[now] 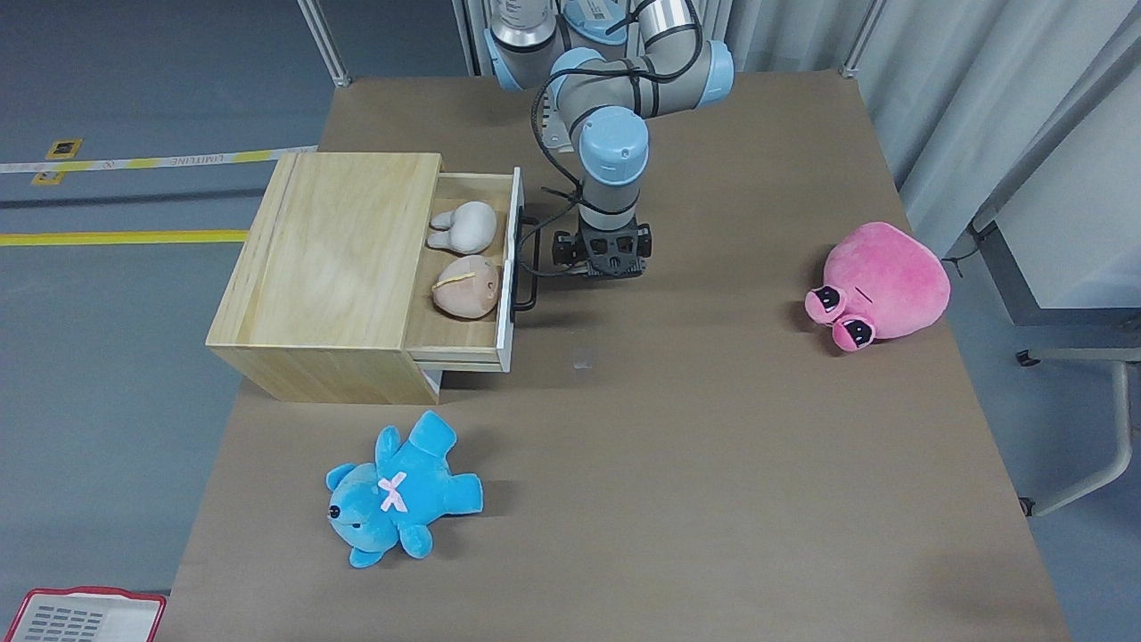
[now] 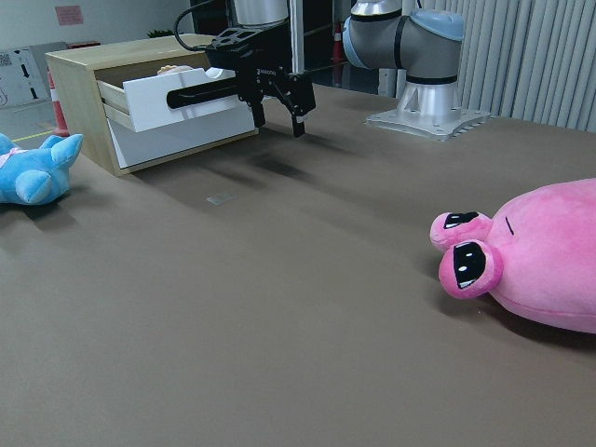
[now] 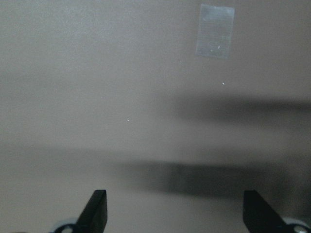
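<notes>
My gripper points down over bare table just beside the drawer's black handle, open with nothing between its fingers. The wooden cabinet has its drawer pulled out, holding a white plush toy and a beige, rounded plush toy. A blue teddy bear with a pink bow lies in front of the cabinet. A pink plush toy with big black eyes lies at the table's right side.
The table is clear in the middle and front right. A red-rimmed basket is on the floor at front left. The robot's base stands at the back, curtains behind it.
</notes>
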